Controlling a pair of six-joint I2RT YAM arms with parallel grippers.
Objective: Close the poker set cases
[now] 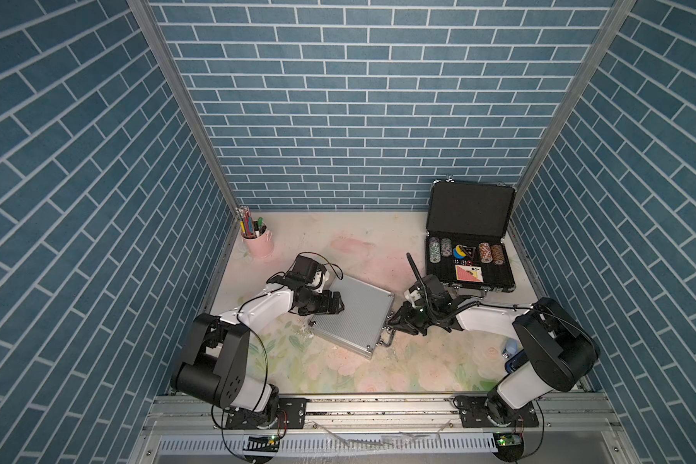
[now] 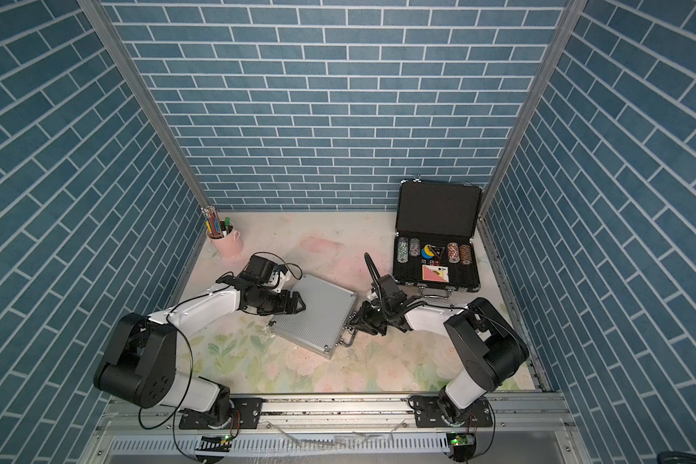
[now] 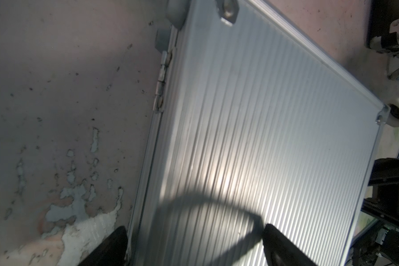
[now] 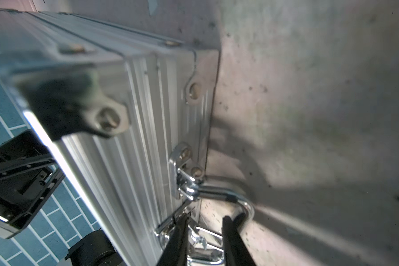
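Note:
A silver ribbed case (image 1: pixel 353 309) lies flat with its lid down, angled in the middle of the table. Over its left part my left gripper (image 1: pixel 337 302) stands open; the lid (image 3: pixel 270 133) shows below its fingers. At the case's right side is my right gripper, with its fingers partly apart at a chrome latch (image 4: pixel 204 257), beside the carry handle (image 4: pixel 226 192). Whether the fingers touch the latch, I cannot tell. A second case, black inside, stands open at the back right, its lid (image 1: pixel 471 207) raised over chips and cards.
A pink cup (image 1: pixel 260 243) of pens stands at the back left. Some blue object (image 1: pixel 516 359) lies beside the right arm's base. Free table shows behind the silver case and in front of it.

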